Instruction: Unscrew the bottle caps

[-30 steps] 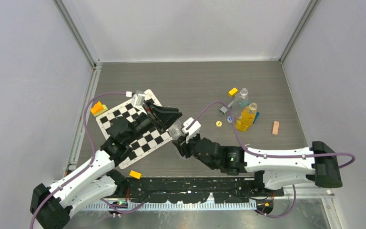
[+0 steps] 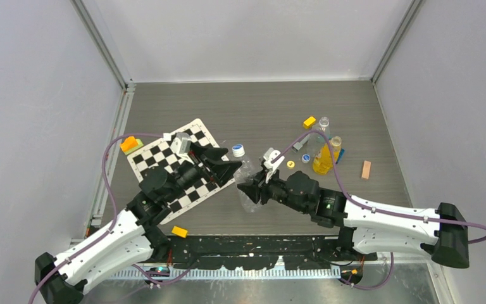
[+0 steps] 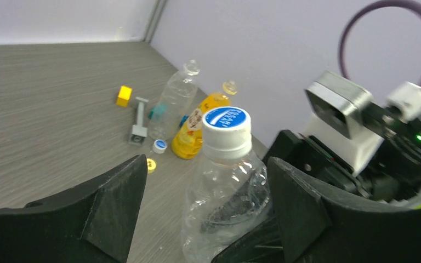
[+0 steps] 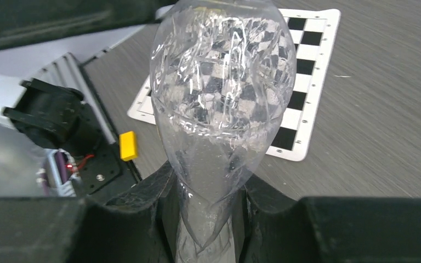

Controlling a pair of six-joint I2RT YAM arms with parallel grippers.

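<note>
A clear plastic bottle (image 2: 247, 170) with a white and blue cap (image 3: 226, 134) is gripped around its body by my right gripper (image 2: 252, 189). The right wrist view has the bottle (image 4: 219, 109) between both fingers, its crinkled wall filling the middle; the cap does not show there. My left gripper stands open, its fingers (image 3: 118, 203) apart. From its camera the capped top appears in the gap, a little right of centre. Nothing is held by the left fingers. Whether they touch the bottle from this angle, I cannot tell.
At the right stand a clear bottle (image 2: 319, 134) and a yellow bottle (image 2: 327, 158), with a loose blue-and-white cap (image 2: 305, 158) and a yellow cap (image 2: 290, 164) nearby. A checkered board (image 2: 194, 125) lies under the left arm. The back of the table is clear.
The right arm has come right from where it was about a second ago. Now the bottle's capped top shows beside the left gripper, which has shifted only slightly.
</note>
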